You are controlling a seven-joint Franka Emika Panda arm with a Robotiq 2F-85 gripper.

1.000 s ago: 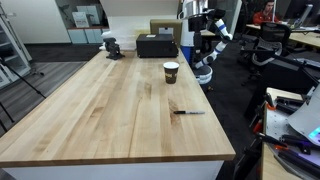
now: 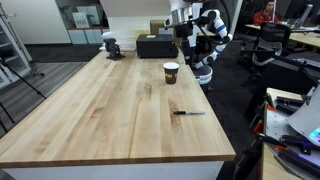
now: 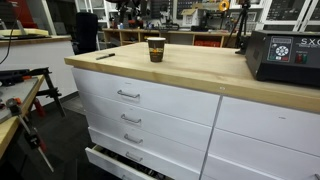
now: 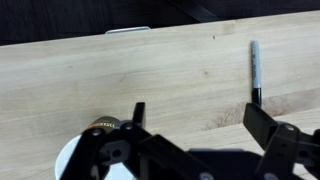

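A paper cup [image 2: 171,73] with a dark brown sleeve and white inside stands upright on the wooden counter. Toward the front right of the counter lies a thin marker [image 2: 189,113], dark-tipped and grey in the wrist view, where the marker [image 4: 256,70] is ahead of the right finger. My gripper is open above the counter, with bare wood visible between its fingers. The cup [image 4: 103,123] shows at lower left in that view, partly hidden by the left finger. In the second exterior view, the cup [image 3: 156,50] stands near the counter edge.
A black box-shaped device [image 2: 157,46] sits at the counter's far end, beside a smaller dark apparatus [image 2: 111,47]. Drawers [image 3: 150,110] fill the counter's front; the lowest is partly pulled out. The counter's left and near areas [image 2: 100,110] are clear.
Compared with a second ago, the arm has come lower and left, toward the space above the cup. Little else differs from a second ago. The cup and marker have not moved.
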